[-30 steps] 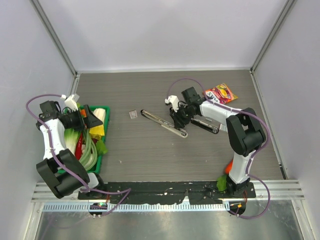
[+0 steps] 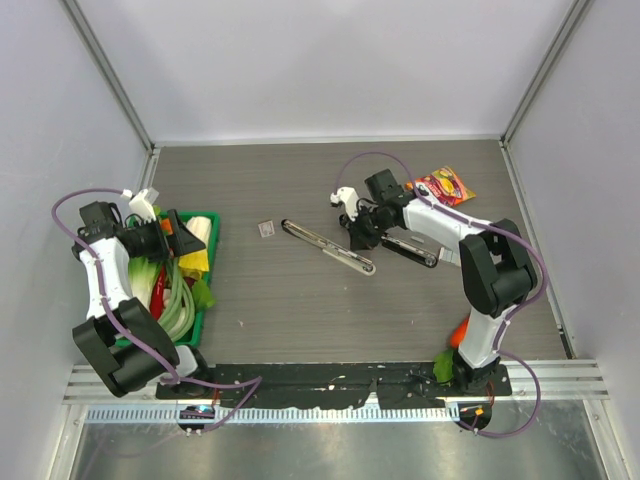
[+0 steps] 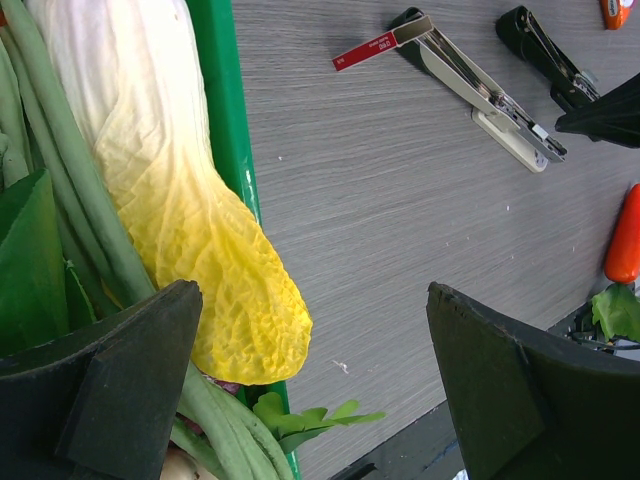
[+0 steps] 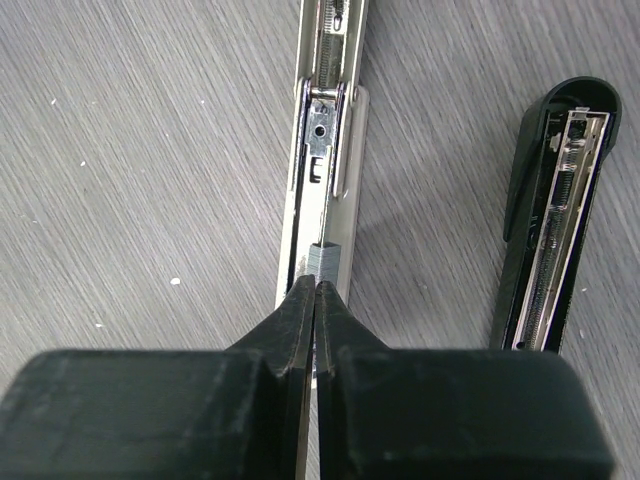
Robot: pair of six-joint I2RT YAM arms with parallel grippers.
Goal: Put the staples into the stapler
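Note:
The opened-out stapler [image 2: 328,246] lies slantwise mid-table, its long channel facing up. In the right wrist view a short grey staple strip [image 4: 323,262] sits in the channel of its pale base [image 4: 344,232], the near part hidden behind my right gripper. That gripper is shut over the stapler's near-right end, its tips meeting with nothing visible between them; whether they touch the strip I cannot tell. My left gripper stands open above the vegetable crate, holding nothing. A small red-sided box [image 3: 366,50] lies beside the stapler's far left end.
A second, black stapler [image 4: 556,218] lies open to the right. The green crate [image 3: 226,80] of vegetables fills the left side. A chip bag [image 2: 442,186] is at the back right. Bare table lies in front of the stapler.
My right arm has shifted slightly to the right, the gripper still near the stapler's right end. The left arm, stapler and small box have not moved.

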